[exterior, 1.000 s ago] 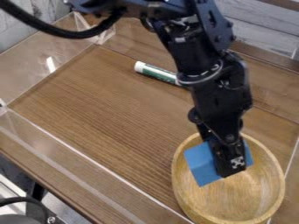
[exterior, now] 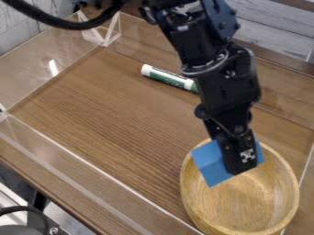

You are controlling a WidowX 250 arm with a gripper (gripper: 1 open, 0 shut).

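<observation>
The black gripper (exterior: 229,147) reaches down from the top centre, shut on a blue block (exterior: 214,166). The block is held over the left part of a round tan bowl (exterior: 245,215), near its upper rim. The gripper's fingertips are partly hidden behind its own body and the block.
A green and white cylinder (exterior: 167,77) lies on the wooden table (exterior: 98,119) at the back. Clear panels edge the table at the left. The middle and left of the tabletop are clear.
The gripper and blue block have risen slightly over the last second, with a small shift in the block's tilt. The bowl looks unmoved.
</observation>
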